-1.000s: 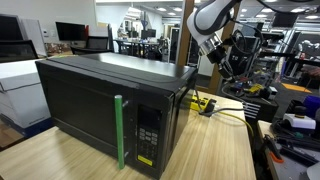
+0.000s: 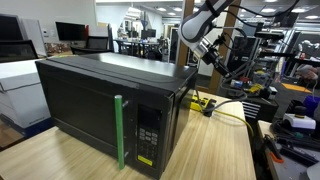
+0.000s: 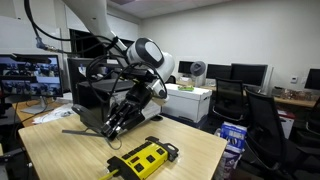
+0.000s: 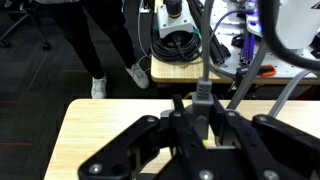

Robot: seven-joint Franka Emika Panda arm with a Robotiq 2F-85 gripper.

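My gripper is shut on a thin grey rod-like item (image 4: 206, 65), which runs up between the dark fingers in the wrist view. It is a grey power cord, held by its plug. In exterior view 2 the gripper (image 3: 113, 132) is low over the wooden table, and a thin grey strip (image 3: 80, 132) shows to its left. The gripper (image 2: 228, 76) appears beyond the microwave's right side in exterior view 1. A large black microwave (image 2: 115, 100) with a green door handle (image 2: 119, 132) stands on the table, its door closed.
A yellow and black device (image 3: 145, 160) lies on the table close to the arm, with a yellow cable (image 2: 238, 118) running along the tabletop. Clear table (image 2: 210, 150) lies right of the microwave. Office chairs (image 3: 268, 128) stand beyond the table.
The arm has shifted slightly at the far right of exterior view 1, its upper links leaning a little differently. The microwave and the yellow device look unmoved.
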